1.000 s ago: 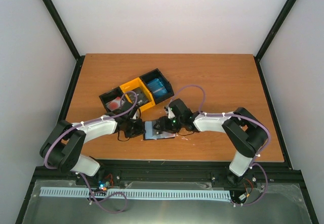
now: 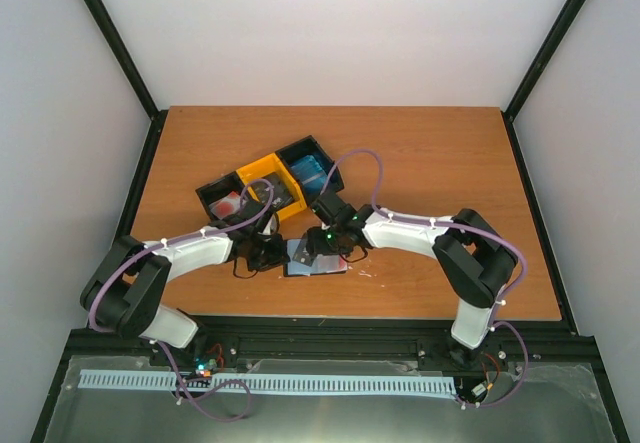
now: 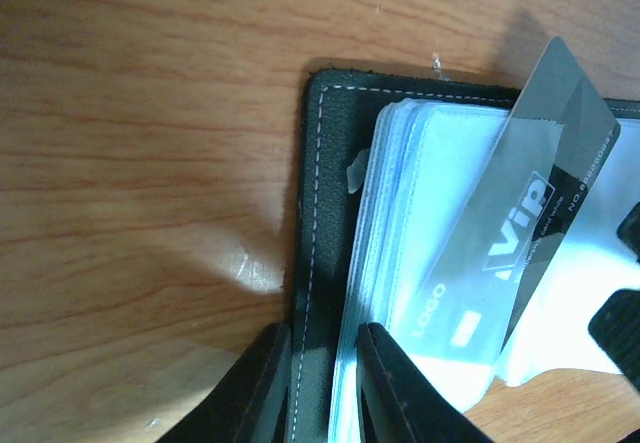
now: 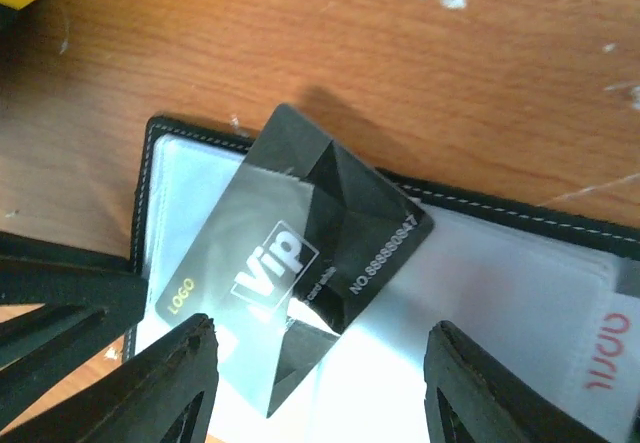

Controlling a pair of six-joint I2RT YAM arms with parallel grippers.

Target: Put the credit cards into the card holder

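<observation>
The black VIP card (image 3: 520, 223) (image 4: 290, 263) (image 2: 304, 253) lies askew across the clear sleeves of the open card holder (image 3: 325, 183) (image 4: 520, 221), partly tucked under a sleeve, its top corner sticking out. My left gripper is at the holder's left edge, fingers apart around cover and sleeve edge in its own view; whether they grip cannot be told exactly. My right gripper stands open above the card, nothing between its fingers. Left fingers also show at the left of the right wrist view.
A row of black and yellow bins (image 2: 296, 194) holding cards sits behind the holder at the back left. The table is clear to the right and back right.
My right gripper has moved slightly. The card now lies flatter and slanted. My left gripper has barely moved.
</observation>
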